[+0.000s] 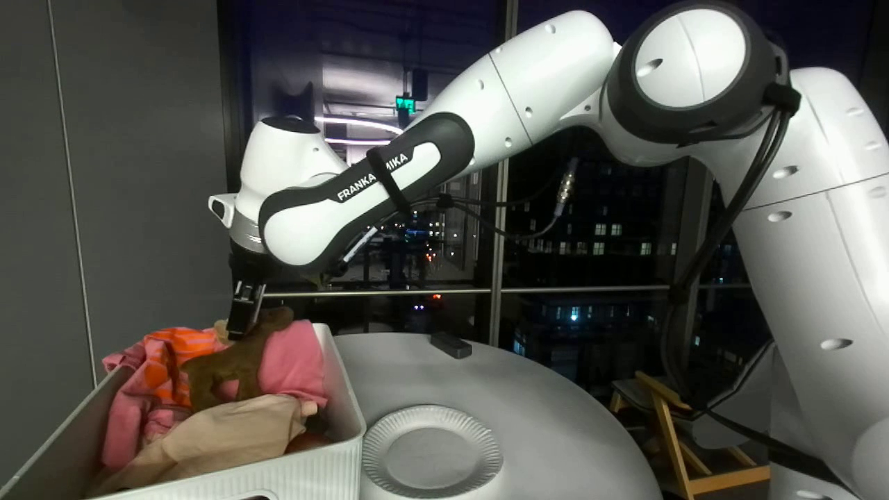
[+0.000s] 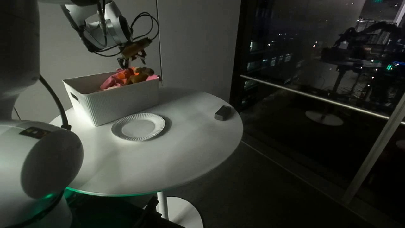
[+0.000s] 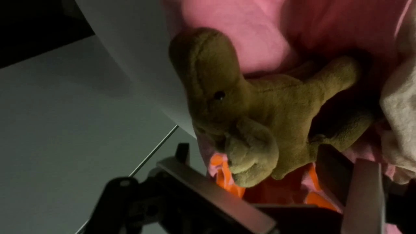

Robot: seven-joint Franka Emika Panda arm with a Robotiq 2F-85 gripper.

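A brown plush animal [image 3: 288, 113] with a small black eye lies on top of the soft things in the white bin [image 2: 121, 102]. My gripper [image 1: 245, 321] hangs low over the bin, in front of the toy's head in exterior view 1. Its fingers stand apart, and nothing is held between them. In the wrist view, the toy's tan ear [image 3: 251, 156] appears beyond the gap between the fingers. Whether a finger touches the plush cannot be made out.
Pink cloth [image 1: 293, 362], an orange-patterned piece [image 1: 171, 354] and beige cloth [image 1: 221, 437] fill the bin. An empty paper plate [image 2: 138, 127] sits beside it. A small dark block [image 2: 223, 112] lies near the edge of the round table [image 2: 178, 159], otherwise bare.
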